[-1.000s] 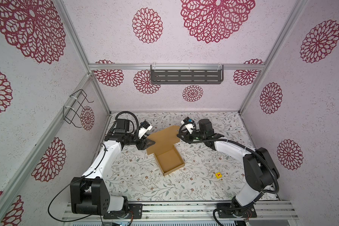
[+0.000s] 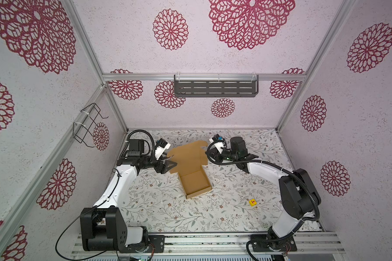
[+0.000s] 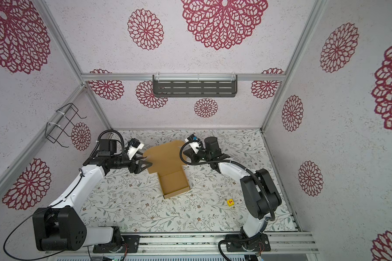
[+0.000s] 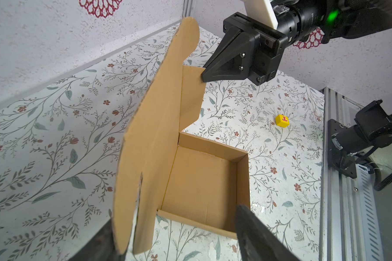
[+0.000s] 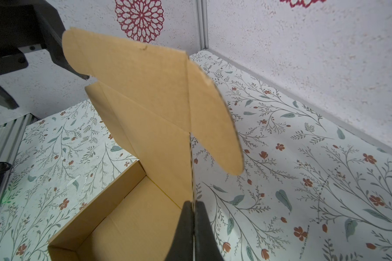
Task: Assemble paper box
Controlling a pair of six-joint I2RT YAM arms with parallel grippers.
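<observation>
The brown cardboard box sits mid-table, its tray (image 2: 195, 182) open and empty. From its far side the lid (image 4: 150, 117) stands raised, tilted back, with a rounded tuck flap (image 5: 215, 124) along its far edge. My right gripper is shut on the lid's right side flap; in the right wrist view the thin board edge runs into the right fingertips (image 5: 186, 217). At the lid's left side my left gripper (image 2: 172, 160) is open, holding nothing. In the left wrist view the lid's near side flap overlaps one blurred finger.
A small yellow block (image 2: 252, 202) lies on the table at the front right. The patterned tabletop around the box is otherwise clear. A grey shelf (image 2: 216, 88) hangs on the back wall.
My left gripper has drawn back a little to the left, away from the lid. The lid has tilted further back and the tray has turned slightly. The right gripper has barely moved.
</observation>
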